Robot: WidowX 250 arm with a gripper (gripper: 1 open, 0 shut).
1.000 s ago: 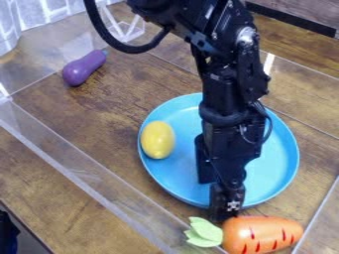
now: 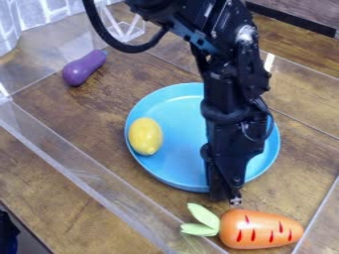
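Observation:
My black gripper [image 2: 225,190] points down at the near right edge of a blue plate [image 2: 179,104], just above the leafy end of a toy carrot [image 2: 265,231]. It looks shut, with nothing visible between its fingers, though the tips are dark and small. A yellow oval object [image 2: 146,136] lies on the left part of the plate; the arm hides much of the plate's right side.
A purple toy eggplant [image 2: 82,67] lies at the upper left on the wooden table [image 2: 73,184]. Clear strips cross the table at left and right. The lower left of the table is mostly bare.
The plate and the yellow object on it have shifted a little left and up since a second ago. The gripper has moved slightly, staying at the plate's near edge.

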